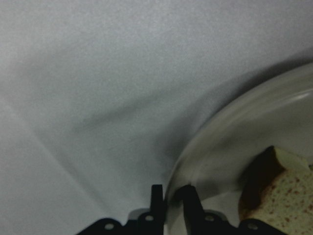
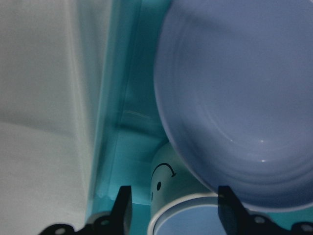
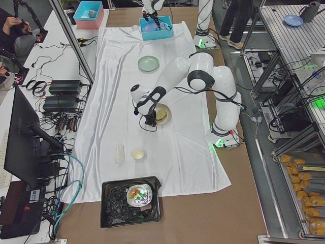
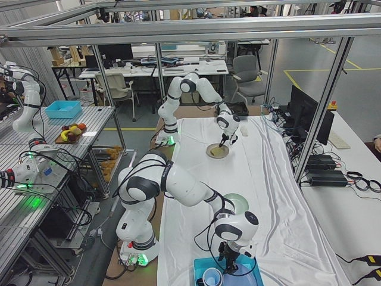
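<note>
My left gripper is at the rim of a cream plate point(image 1: 230, 103), its fingers close together on either side of the edge. A slice of bread point(image 1: 276, 200) lies on the plate. My right gripper stands open over a teal bin point(image 2: 117, 166). Inside are a blue plate point(image 2: 234, 98) and a cup point(image 2: 168, 181) with a drawn face; the fingers are above the cup beside the plate's edge. Whether they touch either cannot be told.
A green plate point(image 3: 148, 63) lies between the arms on the white cloth. A small cream bowl point(image 3: 137, 154), a pale item point(image 3: 120, 153) and a black tray point(image 3: 109, 203) holding a dish are at the near end.
</note>
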